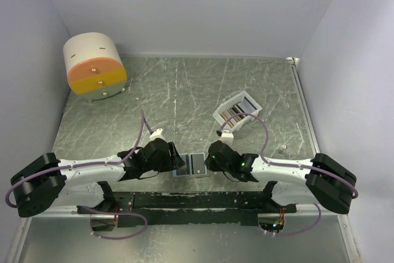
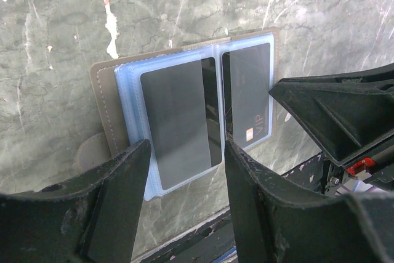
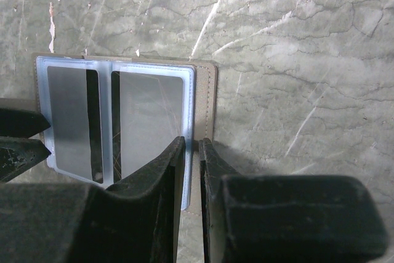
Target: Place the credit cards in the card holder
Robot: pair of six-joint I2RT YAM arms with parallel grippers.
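Note:
The card holder (image 2: 178, 115) lies open on the counter between my grippers, two clear-windowed, blue-edged panels on a grey backing, both with dark cards inside. My left gripper is open over its left edge, the fingers apart beside the blue rim. My right gripper is shut on the holder's right edge (image 3: 188, 109). In the top view both arms reach in to the holder (image 1: 197, 163) from either side.
A white tray (image 1: 225, 115) of several cards stands at the back right. A small rounded drawer cabinet (image 1: 93, 53) sits at the back left. The middle of the counter is clear.

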